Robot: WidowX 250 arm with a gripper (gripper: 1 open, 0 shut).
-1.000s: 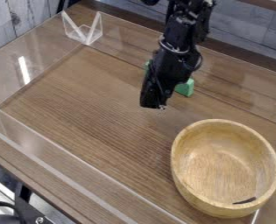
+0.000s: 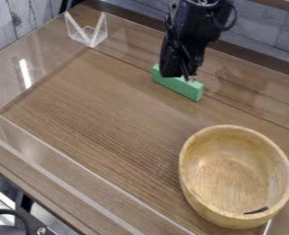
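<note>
My black gripper point(image 2: 172, 68) hangs at the top centre of the camera view, over the back part of the wooden table, shut with nothing visible between its fingers. A green block point(image 2: 183, 89) lies on the table just below and right of the fingertips, partly hidden behind the gripper; whether they touch I cannot tell.
A large wooden bowl point(image 2: 236, 161) stands at the front right. A clear plastic object point(image 2: 89, 30) is at the back left. The middle and left of the tabletop point(image 2: 92, 124) are clear. A wall runs along the back right.
My gripper has moved up in the view, toward the back of the table, uncovering more of the green block.
</note>
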